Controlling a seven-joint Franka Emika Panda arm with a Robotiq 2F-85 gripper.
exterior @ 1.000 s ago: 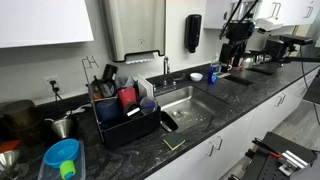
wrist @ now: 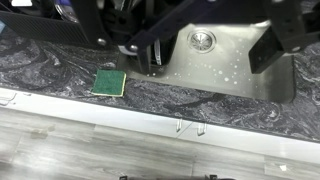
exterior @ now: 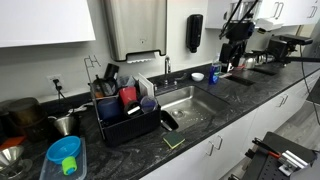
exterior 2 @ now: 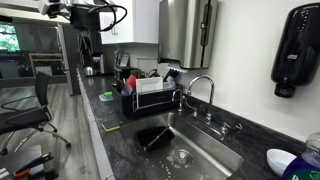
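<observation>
My gripper is open in the wrist view, its fingers far apart and the steel sink [wrist: 225, 70] showing between them. Exterior view 1 has the gripper [exterior: 229, 62] high above the counter at the right, touching nothing. A green and yellow sponge [wrist: 109, 82] lies flat on the dark counter near its front edge, left of the sink. The same sponge [exterior: 173, 141] is small in exterior view 1. A dark pan-like item [exterior: 169, 121] rests at the sink's left side, partly hidden by the gripper in the wrist view.
A black dish rack [exterior: 128, 128] packed with dishes stands left of the sink. Farther left is a clear plastic tray [exterior: 49, 172] holding a blue bowl [exterior: 63, 148]. A faucet [exterior 2: 208, 98] rises behind the sink; a white bowl [exterior: 197, 76] sits beyond it.
</observation>
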